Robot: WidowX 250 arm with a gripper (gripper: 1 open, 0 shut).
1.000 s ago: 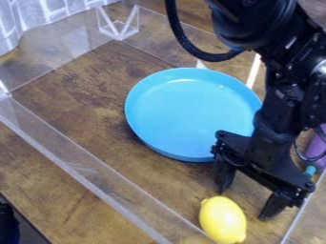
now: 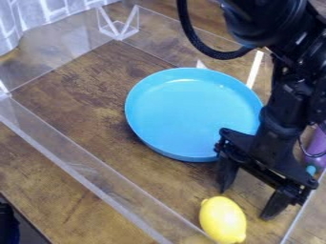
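My black gripper (image 2: 249, 191) is low at the right, its two fingers apart and pointing down at the wooden surface, with nothing visible between them. A yellow lemon (image 2: 223, 220) lies just in front and to the left of it, near the bottom edge. A blue round plate (image 2: 185, 108) lies behind the gripper, partly hidden by it on the right.
Clear plastic walls (image 2: 90, 173) edge the wooden work area (image 2: 76, 95). A purple object (image 2: 315, 144) sits at the far right, mostly hidden by the arm. The wood left of the plate is clear.
The arm has shifted very slightly to the right over the last second. The lemon and plate are unchanged.
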